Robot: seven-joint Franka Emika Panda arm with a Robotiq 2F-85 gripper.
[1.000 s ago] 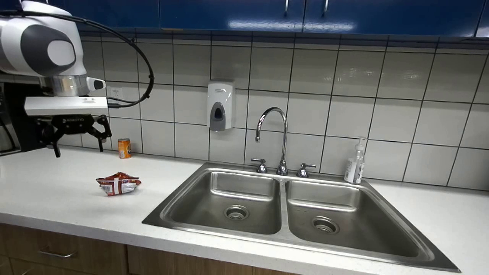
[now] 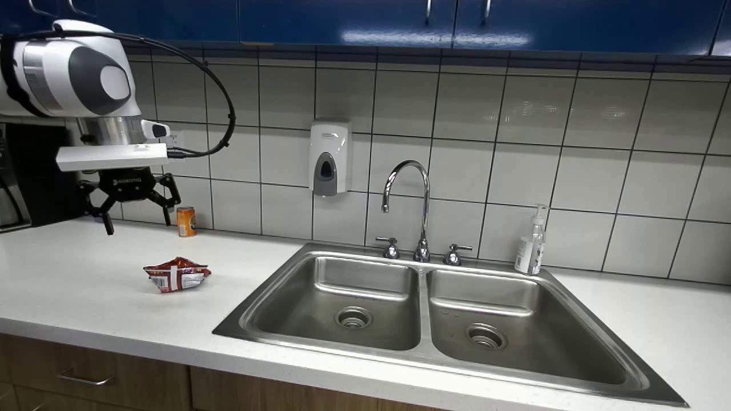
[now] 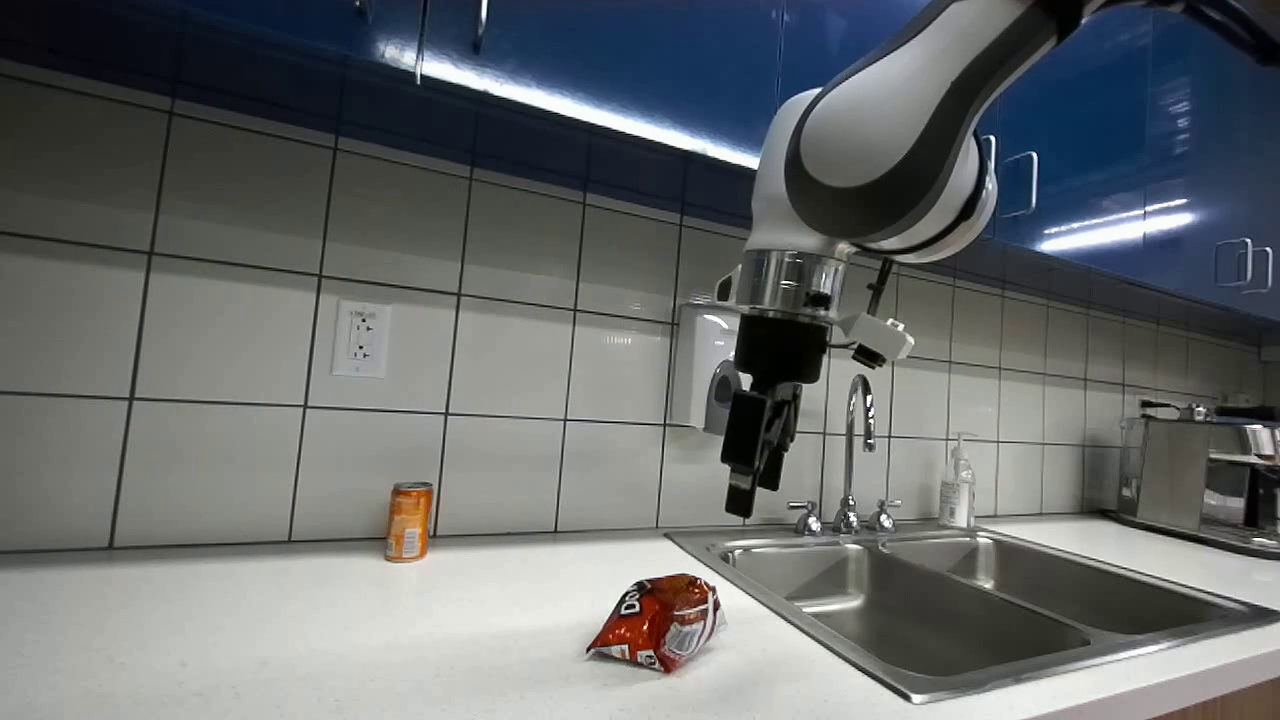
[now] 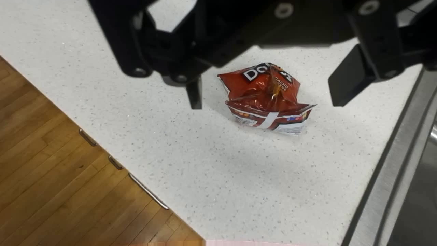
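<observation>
A red Doritos bag [image 2: 177, 275] lies crumpled on the white counter, left of the sink. In the wrist view the bag [image 4: 266, 96] shows between and beyond the two fingertips, its printed front and a silvery back edge visible. My gripper [image 2: 139, 226] hangs above the counter with its fingers spread wide and nothing between them. From the second exterior view the gripper [image 3: 756, 486] is seen side-on, higher than the bag [image 3: 660, 622] and clear of it.
An orange can [image 2: 185, 222] stands against the tiled wall. To the right is a steel double sink [image 2: 425, 322] with a tall faucet [image 2: 423, 212]; a soap bottle [image 2: 532, 243] stands behind it. A dispenser [image 2: 330, 158] is mounted on the wall. Much of the left counter is bare.
The arm and open gripper have shifted right in exterior view 1, with the gripper looking slightly smaller. The bag and can have stayed where they were.
</observation>
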